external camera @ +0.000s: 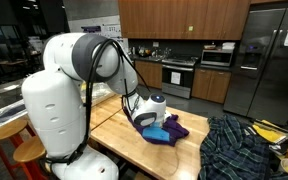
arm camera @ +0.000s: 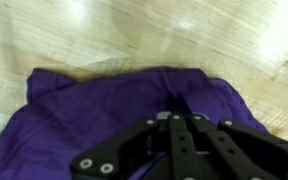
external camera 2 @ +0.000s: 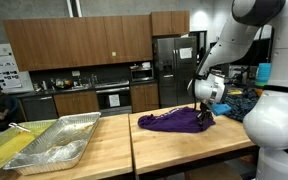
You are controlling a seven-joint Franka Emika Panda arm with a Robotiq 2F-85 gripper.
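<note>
A crumpled purple cloth (arm camera: pixel 104 105) lies on the light wooden table (arm camera: pixel 234 35). It fills the lower part of the wrist view, with bare wood beyond its edge. My gripper points down into the cloth near that edge, its fingertips close together and partly lost against the dark fabric. It is shut; whether a fold is pinched between the fingers cannot be made out. From the side, the cloth (external camera 2: pixel 169 120) spreads flat and wrinkled, and one end sits under the hand. The hand covers part of the cloth (external camera: pixel 191 124) in the first exterior view.
A heap of dark fabric (external camera: pixel 229 148) lies to the right of the table. On the left in the second exterior view stands a large metal tray (external camera 2: pixel 56 143). Bare table (external camera 2: pixel 159 150) extends in front of the cloth. Stools (external camera: pixel 29 150) stand at the left.
</note>
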